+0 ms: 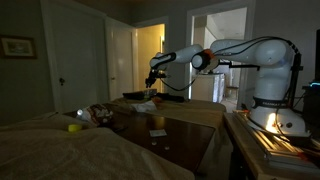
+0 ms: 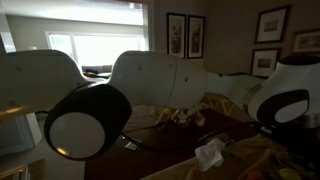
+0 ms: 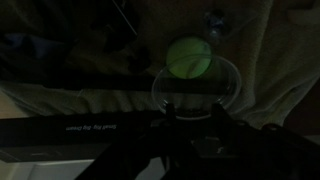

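In the wrist view a green ball (image 3: pixel 188 58) shows within the round outline of a clear, rimmed vessel (image 3: pixel 238 84). Whether the ball is inside it or behind it, I cannot tell. My gripper is open, its dark fingers at the near side of that outline, and nothing shows held between them. From the first exterior view, the arm stretches out to the far end of the table, with the gripper (image 1: pixel 151 82) hanging above a dark container (image 1: pixel 172 97). Arm links block much of the second exterior view, and the gripper is not visible there.
A long black box (image 3: pixel 80 130) with white lettering lies beside the gripper. Mixed items (image 1: pixel 98 114) and a yellow object (image 1: pixel 75 127) rest on the cloth-covered surface (image 1: pixel 70 155). Small white pieces (image 1: pixel 158 133) lie on the dark board (image 1: pixel 175 145), which is otherwise largely bare.
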